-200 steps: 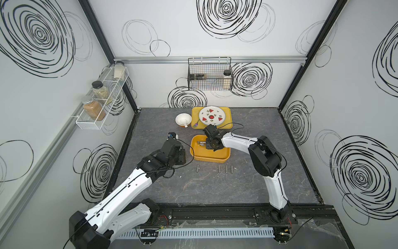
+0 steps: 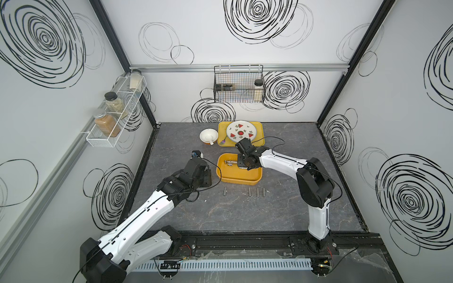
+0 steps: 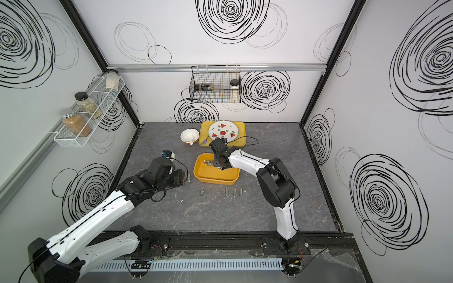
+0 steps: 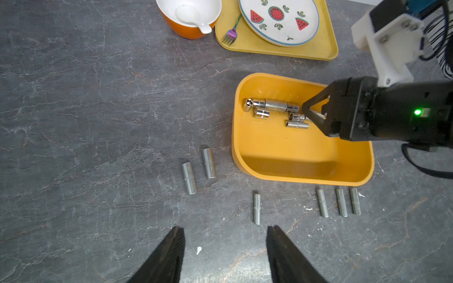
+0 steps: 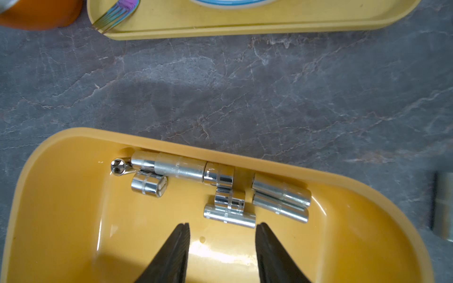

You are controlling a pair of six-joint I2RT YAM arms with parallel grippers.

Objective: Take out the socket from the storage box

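Chrome sockets of mixed length lie along the far wall of the orange storage box [image 5: 56,141], among them a short socket [image 5: 148,183], a long socket [image 5: 179,166] and a lower slim socket [image 5: 228,216]. My right gripper is open above the box, its fingertips just on the near side of the sockets, with nothing seen between them. My left gripper hangs open over the table, left of and nearer than the box, empty.
Several metal cylinders [image 4: 341,201] lie on the table in front of and left of the box. A yellow tray [image 4: 325,47] with plate and fork, and a bowl [image 4: 188,14], stand behind. The table's left area is largely clear.
My right arm has shifted to the right over the box, its elbow moving rightward. The left arm looks unmoved.
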